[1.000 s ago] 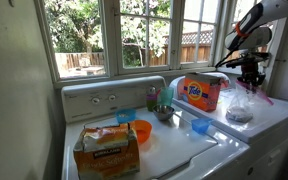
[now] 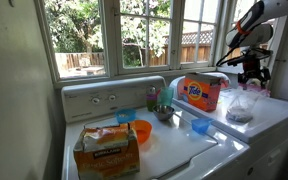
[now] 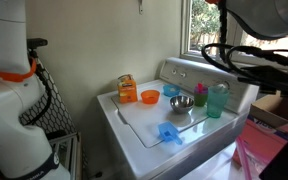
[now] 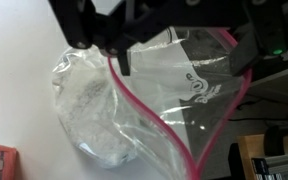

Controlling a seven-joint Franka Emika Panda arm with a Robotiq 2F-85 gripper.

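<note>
A clear zip bag with a pink rim and white powdery contents lies below my gripper in the wrist view. The same bag rests on the white top at the right in exterior view 1. My gripper is open, its fingers set wide apart over the bag's mouth, with clear plastic and the pink rim passing between and below them. Whether a finger touches the plastic, I cannot tell. In exterior view 1 the gripper is directly above the bag; exterior view 2 hides its fingertips.
Left of the bag stands an orange Tide box. Farther left are a metal bowl, blue scoop, orange bowl, blue bowl and Kirkland box. The windows rise close behind. The washer's front top is clear.
My gripper has shifted slightly over the bag, and the bag's pink rim, earlier spread out toward the right, now shows less there. The other objects have stayed in place.
</note>
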